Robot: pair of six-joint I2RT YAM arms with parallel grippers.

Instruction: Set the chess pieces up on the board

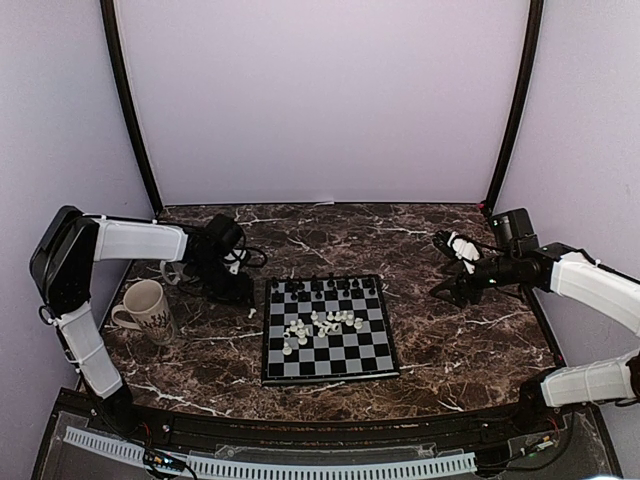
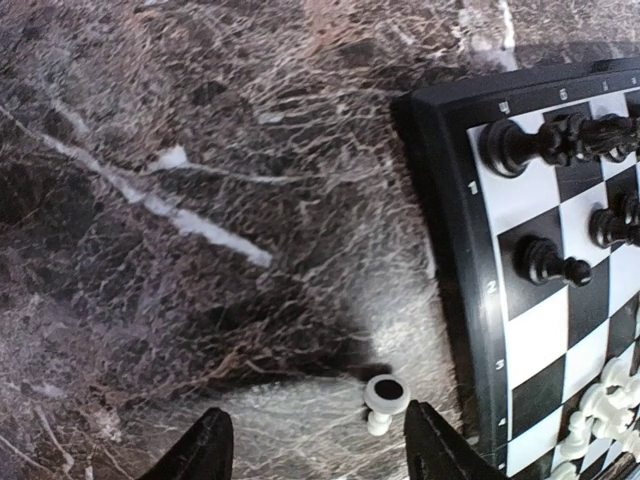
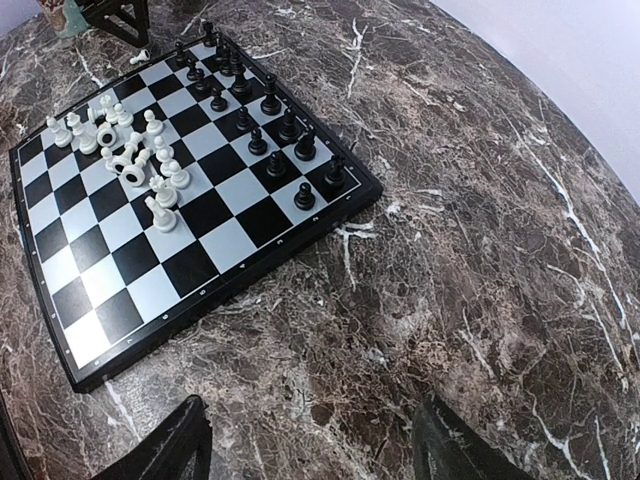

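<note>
A white pawn point(image 2: 385, 397) lies on its side on the marble table, just left of the chessboard point(image 1: 330, 378), its dark underside showing. My left gripper is open above the table, the pawn close to its right finger and nothing held. On the board, black pieces point(image 3: 288, 125) stand in two rows along the far side. White pieces point(image 3: 130, 160) are clustered around the middle and left of the board, some upright and some tipped over. Right of the board, my right gripper stands open and empty over bare table.
A white mug point(image 1: 150, 312) is left of the board, near the left arm. Another cup point(image 1: 175, 272) is partly hidden behind that arm. Bare marble lies right of the board and behind it.
</note>
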